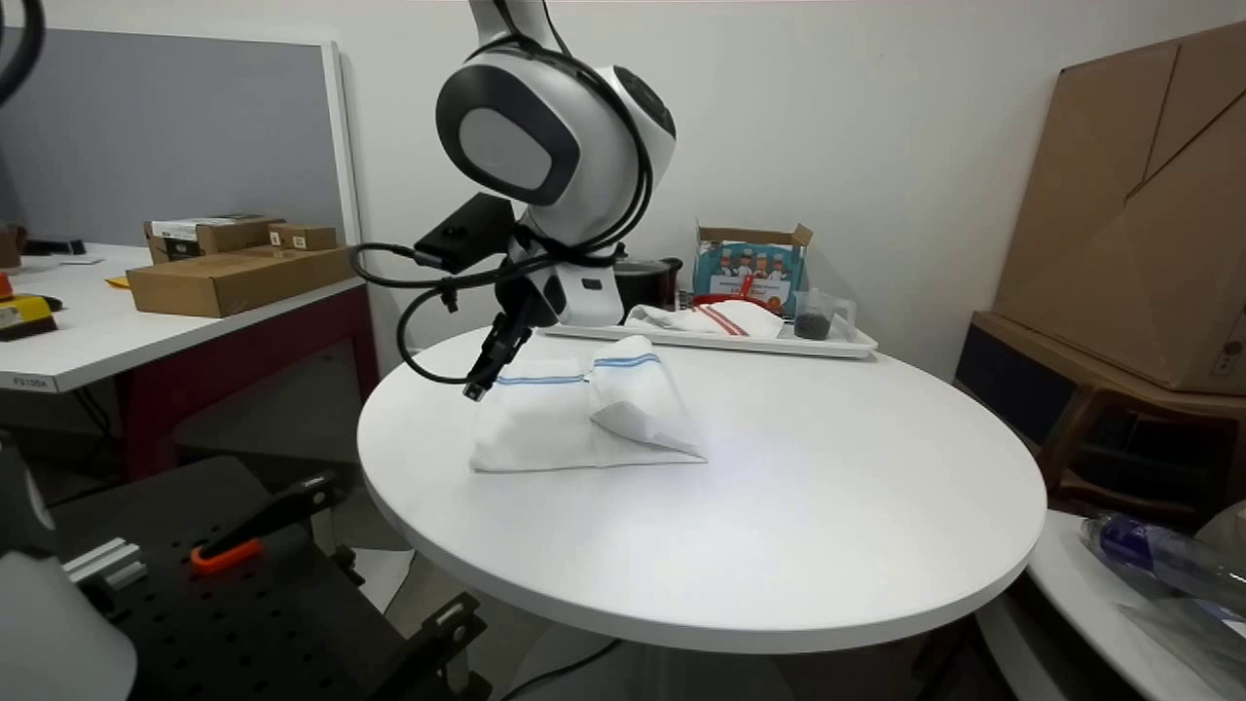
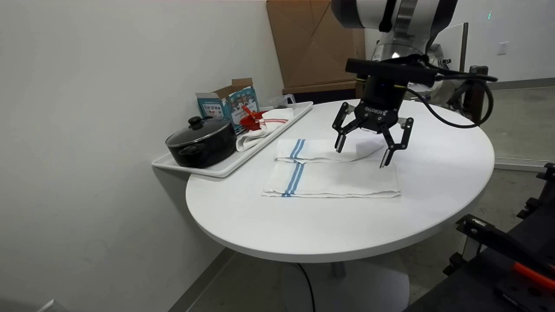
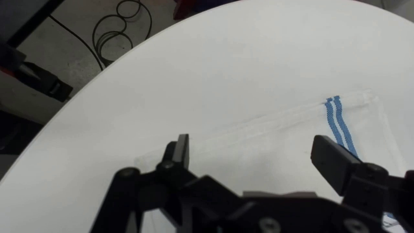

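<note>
A white cloth with blue stripes (image 1: 539,426) lies partly folded on the round white table (image 1: 818,514). In exterior view 1 its right part is doubled over, with a loose raised flap. The second exterior view shows the cloth (image 2: 333,179) in two layers, both bearing blue stripes. Above it hangs my gripper (image 2: 362,160), open, its two fingertips wide apart and nothing between them. From the wrist, the gripper spans over the cloth (image 3: 264,155), whose long edge runs just beyond the fingers. The nearer part of the cloth is hidden behind the gripper.
At the back, a white tray (image 2: 229,167) holds a black lidded pot (image 2: 200,145), a red-striped towel (image 2: 275,118), a blue box (image 2: 242,104) and a clear cup. The table's right and front are bare. A cable loops beside the gripper.
</note>
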